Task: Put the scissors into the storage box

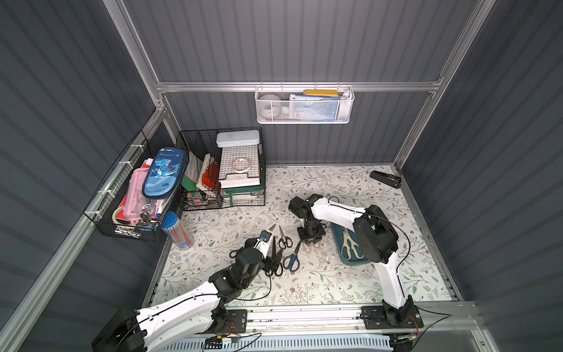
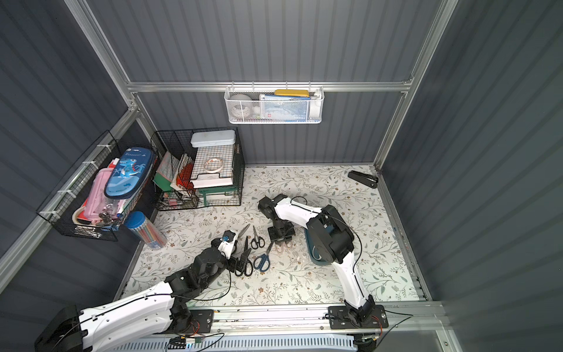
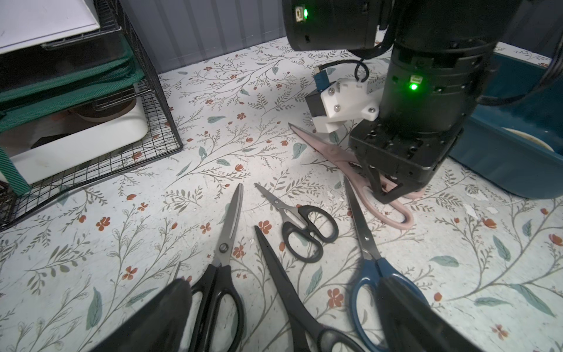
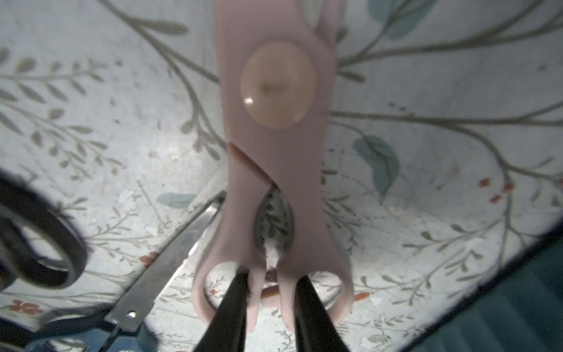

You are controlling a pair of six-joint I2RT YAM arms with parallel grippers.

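Note:
Pink scissors (image 4: 275, 146) lie on the table under my right gripper, whose fingertips are at the handles; whether they grip is unclear. Blue scissors (image 3: 369, 270), small black-handled scissors (image 3: 305, 231) and larger black scissors (image 3: 217, 275) lie nearby. My left gripper stands open above the black scissors. A teal box (image 3: 510, 164) on the right holds light-handled scissors (image 1: 350, 246), partly hidden by the right arm in the top views.
Black wire baskets (image 1: 199, 202) with stationery stand at the back left, beside a cup of sticks (image 1: 177, 231). A white basket (image 1: 302, 111) hangs on the back wall. A stapler (image 1: 384, 178) lies at the back right; table space behind the scissors is clear.

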